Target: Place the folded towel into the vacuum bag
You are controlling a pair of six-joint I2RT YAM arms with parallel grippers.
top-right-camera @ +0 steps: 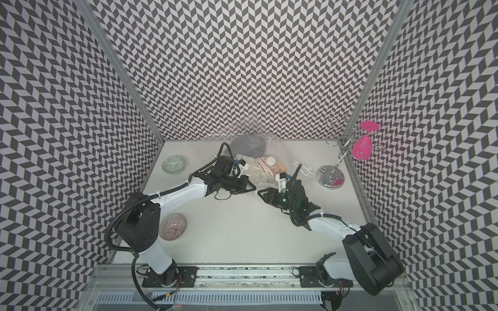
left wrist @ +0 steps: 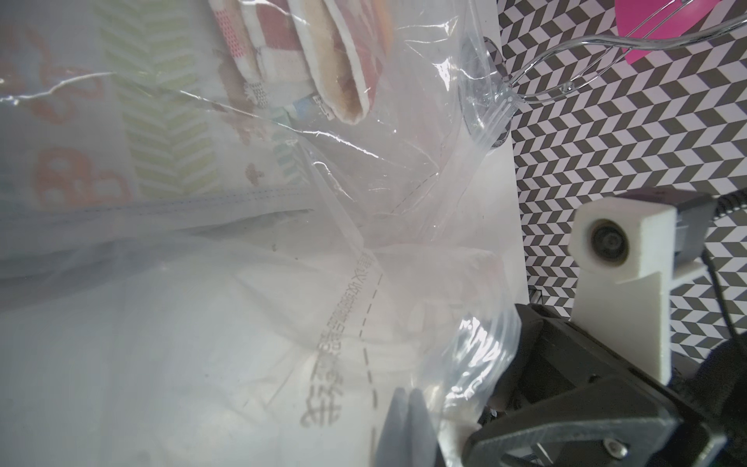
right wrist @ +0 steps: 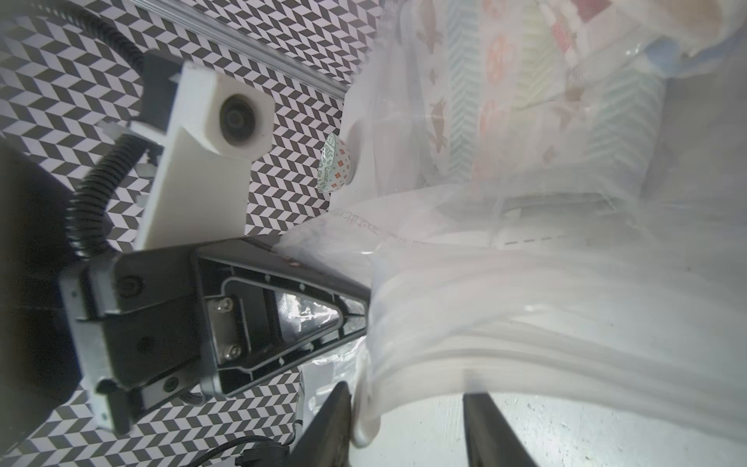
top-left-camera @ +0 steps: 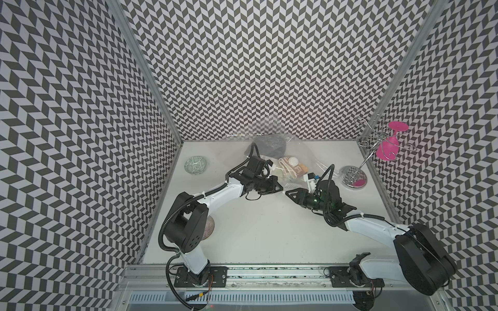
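Note:
The clear vacuum bag (top-left-camera: 233,150) lies across the table's back, with the patterned folded towel (left wrist: 155,132) showing through its film. My left gripper (top-left-camera: 275,186) is at the bag's front, its fingertips close together at the bottom of the left wrist view; only film shows by them. Facing it from the right, my right gripper (top-left-camera: 293,194) is part open at the bag's front edge, which passes by its fingertips in the right wrist view. Whether the film is between them is unclear.
A metal stand (top-left-camera: 355,176) with pink pieces is at the back right. A green dish (top-left-camera: 195,164) sits at back left, a pink dish (top-right-camera: 172,226) at front left. The front middle of the table is clear.

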